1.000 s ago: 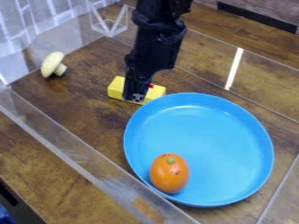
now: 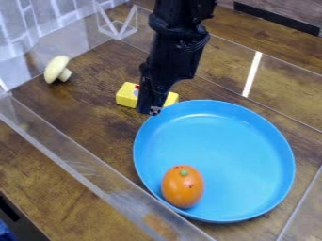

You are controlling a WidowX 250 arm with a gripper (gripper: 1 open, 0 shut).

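Note:
My black gripper [image 2: 153,102] points down over a yellow block [image 2: 126,95], its tips at the block and close to the rim of a blue plate, hiding part of the block. I see nothing held between the fingers, which look shut, though the dark tips are hard to make out. The blue plate [image 2: 234,153] holds an orange tomato-like object [image 2: 183,187] on its near left part.
A white mushroom-shaped object [image 2: 56,68] lies at the upper left. The wooden floor [image 2: 70,151] is clear at left and upper right. A clear edge or rail [image 2: 75,163] runs along the lower left.
The arm and gripper have shifted very slightly, and less of the yellow block shows to the right of the fingers. The plate and other objects have stayed put.

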